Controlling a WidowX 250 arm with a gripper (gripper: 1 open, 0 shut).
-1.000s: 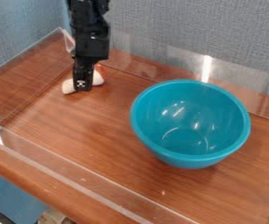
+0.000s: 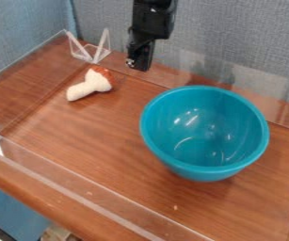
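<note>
My gripper [image 2: 139,58] hangs at the top centre of the camera view, above and behind the wooden surface; whether its fingers are open or shut is hard to tell. A small white object [image 2: 87,88] with an orange-red end lies on the wood [image 2: 84,132] at the left, below and left of the gripper and apart from it. A large teal bowl [image 2: 203,146] stands upright and empty on the right.
Grey padded walls [image 2: 248,38] stand at the back and left. A clear plastic piece [image 2: 88,52] is in the back left corner. Clear edging runs round the wooden surface, whose front left part is bare.
My gripper has risen and moved right, away from the white object, which now lies uncovered on the wood at the left. The bowl has not moved.
</note>
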